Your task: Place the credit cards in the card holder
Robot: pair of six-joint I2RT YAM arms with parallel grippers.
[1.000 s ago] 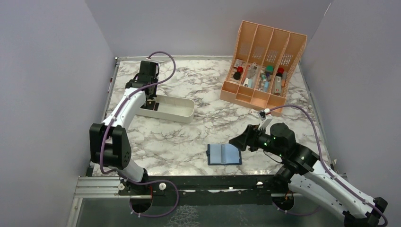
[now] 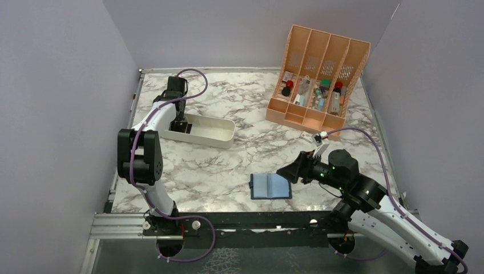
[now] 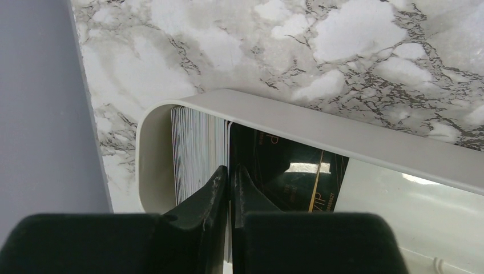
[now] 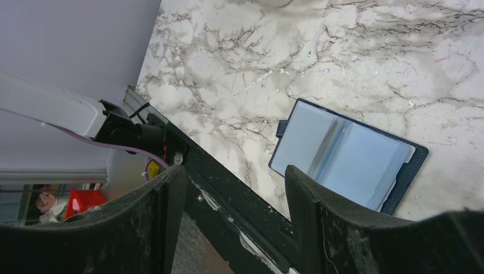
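A white oblong container (image 2: 212, 132) holds a row of cards (image 3: 197, 148) on edge at its left end, with black VIP cards (image 3: 288, 165) beside them. My left gripper is shut at the boundary between the row and the black cards; whether a card is between its fingertips I cannot tell. The card holder (image 2: 271, 186) lies open at the front middle, its clear sleeves showing in the right wrist view. My right gripper stands open near it, up and to the right in the top view, with nothing between its fingers.
An orange compartment organizer (image 2: 302, 117) with small items stands at the back right. The marble tabletop (image 2: 228, 165) is clear between container and holder. The black front rail (image 2: 262, 220) runs along the near edge.
My left arm's elbow has shifted right, and the gripper end slightly left, still over the container's left end. The right arm has barely moved.
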